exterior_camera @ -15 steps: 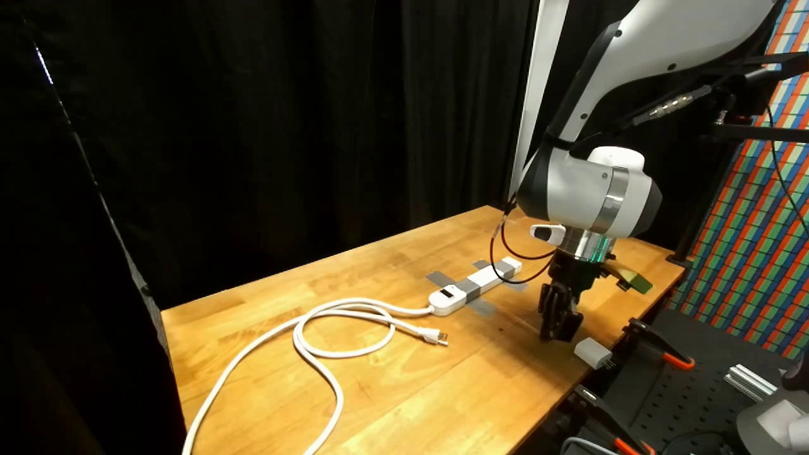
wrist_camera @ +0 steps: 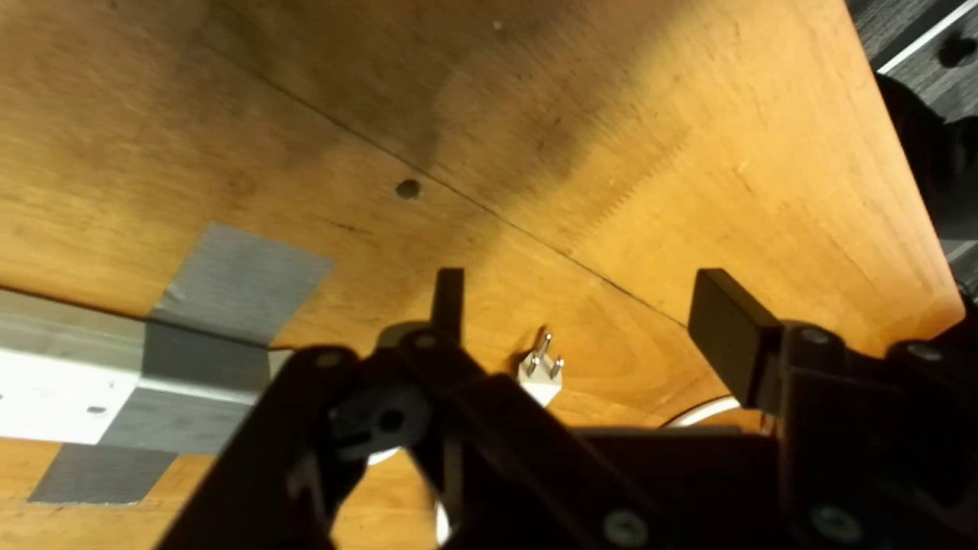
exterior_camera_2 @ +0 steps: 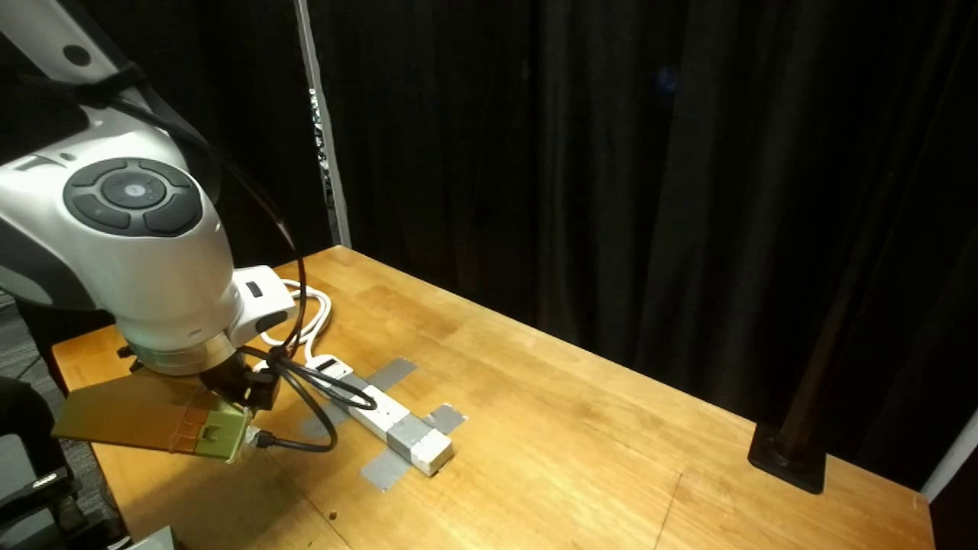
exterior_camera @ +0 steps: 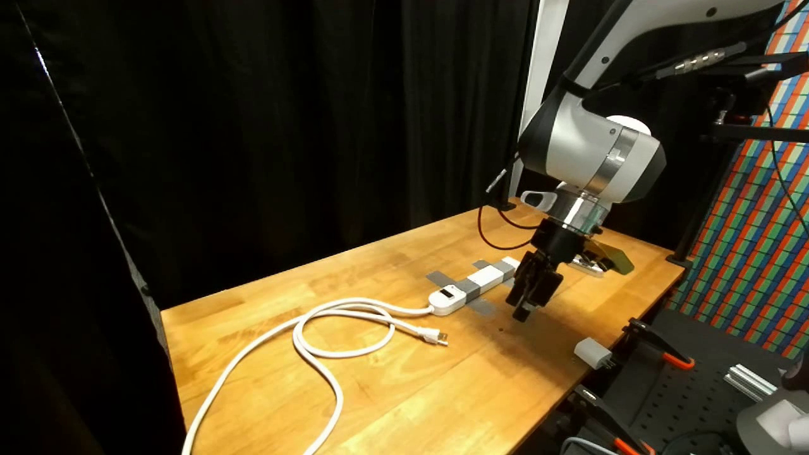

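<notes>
A white power strip (exterior_camera: 483, 280) is held to the wooden table by grey tape, and it also shows in the wrist view as a taped white bar (wrist_camera: 64, 367). Its white cord (exterior_camera: 334, 355) loops across the table's left part and ends in a three-pronged plug (exterior_camera: 432, 336). That plug (wrist_camera: 541, 377) is seen beyond the gap between my fingers in the wrist view. A small pale adapter with prongs (exterior_camera: 591, 352) rests by the table's near right edge. My gripper is open above the table beside the strip, with nothing between its fingers. Its tips point down at a tilt.
Clamps with orange handles (exterior_camera: 679, 361) grip the table edge close to the adapter. A black post base (exterior_camera_2: 788, 455) stands at the table's other end. Bare wood (exterior_camera_2: 587, 458) lies between the strip and that post. Dark cables (exterior_camera_2: 312, 412) hang from my wrist over the strip.
My gripper has moved up and left, away from the adapter and towards the power strip, and has tilted. The strip, cord and adapter have stayed where they were.
</notes>
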